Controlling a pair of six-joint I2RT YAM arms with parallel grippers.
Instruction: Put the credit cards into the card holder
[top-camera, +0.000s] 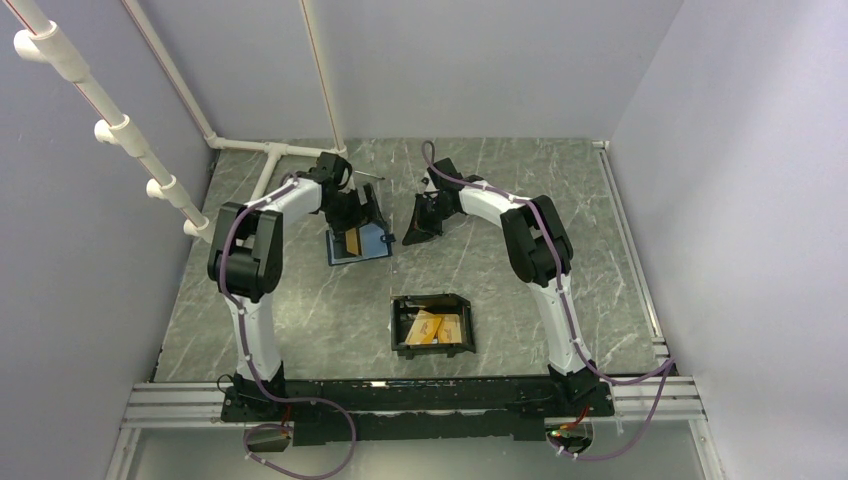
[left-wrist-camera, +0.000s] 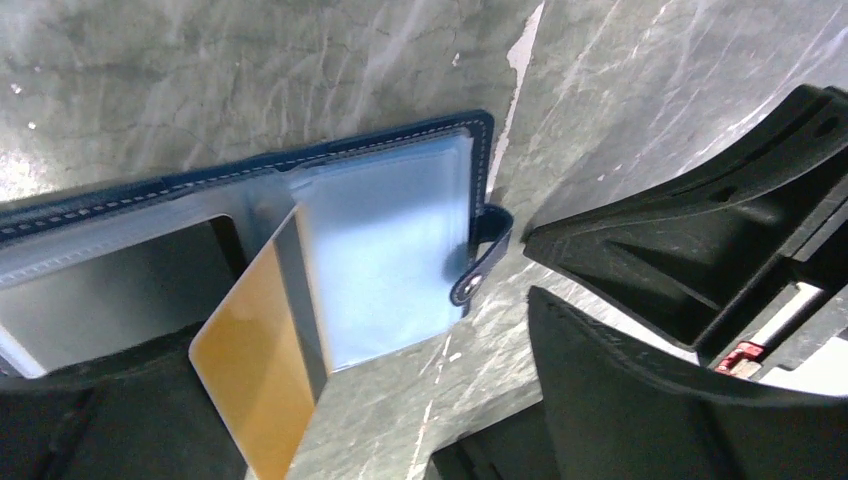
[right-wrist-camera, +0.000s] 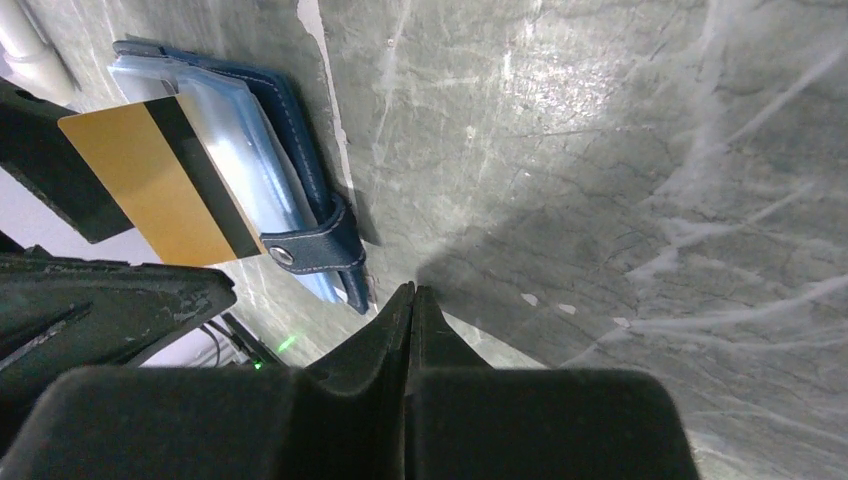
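Note:
The dark blue card holder (top-camera: 377, 243) lies unfolded on the table, with clear sleeves. A gold card (left-wrist-camera: 255, 370) with a dark stripe stands tilted, partly in a sleeve, in the left wrist view. Beside it a dark card (left-wrist-camera: 115, 290) lies flat under clear plastic. My left gripper is wide open above the holder, its fingers on either side of the gold card. My right gripper is shut with nothing between its fingers, just off the holder's strap (right-wrist-camera: 318, 245). That strap's snap end shows in both wrist views.
A black box (top-camera: 432, 350) with several orange-yellow cards (top-camera: 424, 327) stands near the front edge. Behind the left gripper a thin screwdriver shaft (top-camera: 369, 175) shows; its handle is hidden. The right half of the table is clear.

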